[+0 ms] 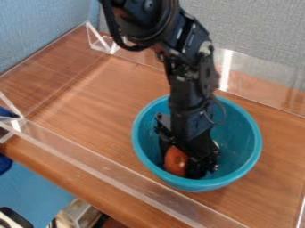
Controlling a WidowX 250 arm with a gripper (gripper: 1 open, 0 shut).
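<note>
A teal bowl (238, 147) stands on the wooden table, right of centre. The black gripper (191, 151) reaches down into it, its lower part around a reddish-orange object (176, 161) at the near left inside the bowl. That object is mostly hidden by the gripper. Whether the fingers are closed on it cannot be seen clearly.
The wooden table (78, 102) is clear to the left. Clear plastic barriers (102, 40) stand along the back and front edges. A dark blue item lies at the far left edge, beyond the table's front.
</note>
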